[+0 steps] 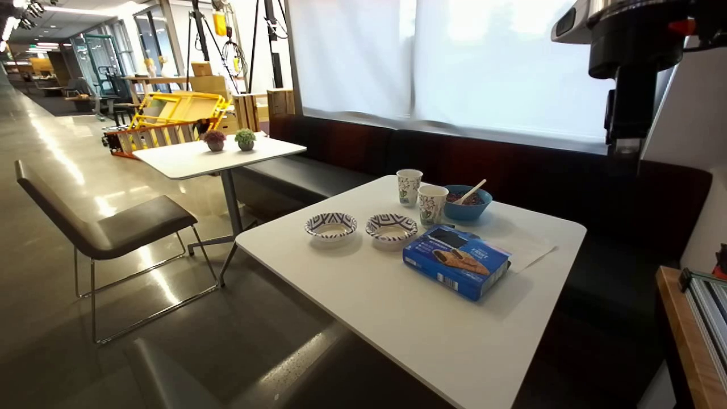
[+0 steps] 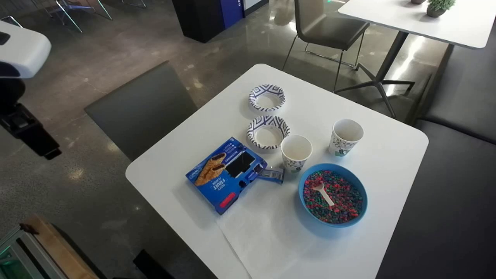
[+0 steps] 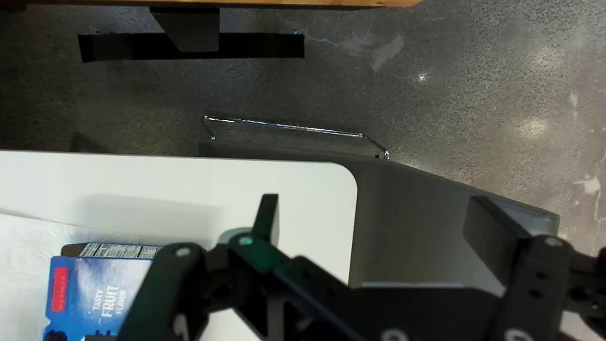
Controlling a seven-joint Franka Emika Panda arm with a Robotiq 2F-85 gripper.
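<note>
My gripper stands open, nothing between its fingers, which spread wide over the table corner and a chair in the wrist view. It hangs high at the right in exterior view 1 and at the left edge of exterior view 2, clear of everything on the table. A blue snack box lies flat, with a small blue wrapped bar by its end. Two patterned paper bowls look empty. Two paper cups stand upright near a blue bowl of colorful cereal, a pale spoon resting in it.
The white table has free room at its front. A paper towel lies flat beside the box. A dark chair adjoins one side, a bench seat another. A wooden-edged counter stands at the right.
</note>
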